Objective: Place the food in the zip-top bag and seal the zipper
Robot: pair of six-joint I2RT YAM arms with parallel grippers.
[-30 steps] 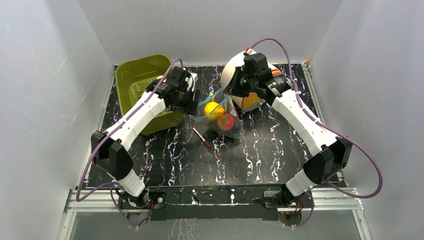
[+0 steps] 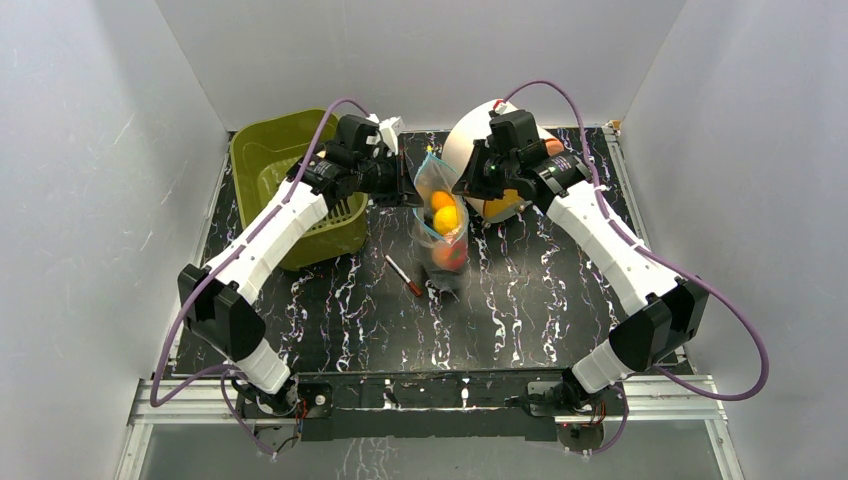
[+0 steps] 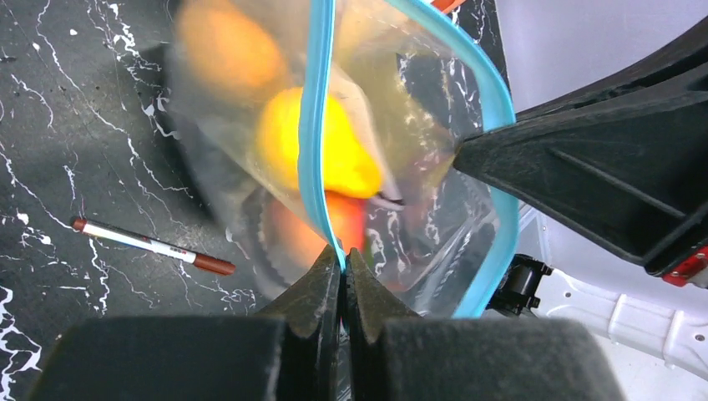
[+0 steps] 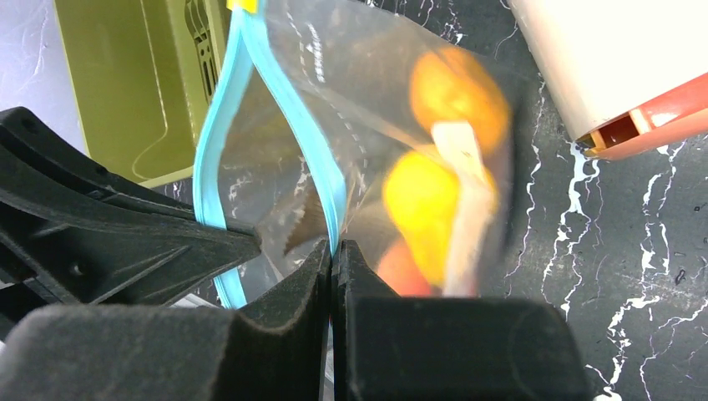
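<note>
A clear zip top bag (image 2: 432, 240) with a blue zipper holds orange, yellow and red food (image 2: 447, 219) and hangs between the grippers in the middle. My left gripper is shut on the blue zipper edge (image 3: 311, 150) on one side of the mouth. My right gripper is shut on the opposite zipper edge (image 4: 317, 159). The food shows blurred through the plastic in both wrist views.
A green bin (image 2: 262, 150) stands at the back left. A white object with orange parts (image 2: 470, 130) is at the back right. A marker (image 2: 402, 275) lies on the marble surface left of the bag. The front is clear.
My left gripper has risen toward the back and right, drawing the bag up, narrower and more upright. My right gripper has shifted only slightly.
</note>
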